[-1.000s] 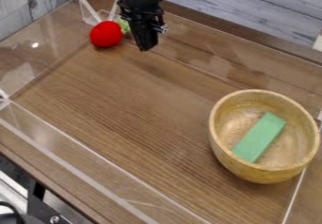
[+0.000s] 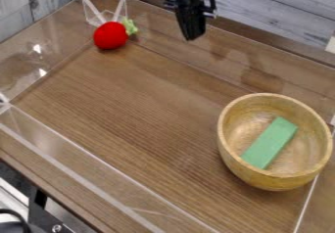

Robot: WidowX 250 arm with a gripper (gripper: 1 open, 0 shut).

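The dark gripper (image 2: 191, 26) hangs at the top centre, at the back of the wooden table (image 2: 131, 119); whether its fingers are open or shut is too small to tell. To its left a red ball-like object (image 2: 112, 36) lies beside a small green item (image 2: 131, 26), with some clear, thin material behind them. At the right, a round wooden bowl (image 2: 275, 168) holds a green rectangular block (image 2: 268, 143).
The middle and front left of the table are clear. The table's back edge and a pale wall run along the top, behind the gripper.
The gripper has moved right and back, away from the red object and green item, and sits higher in the view. The bowl and block are unchanged.
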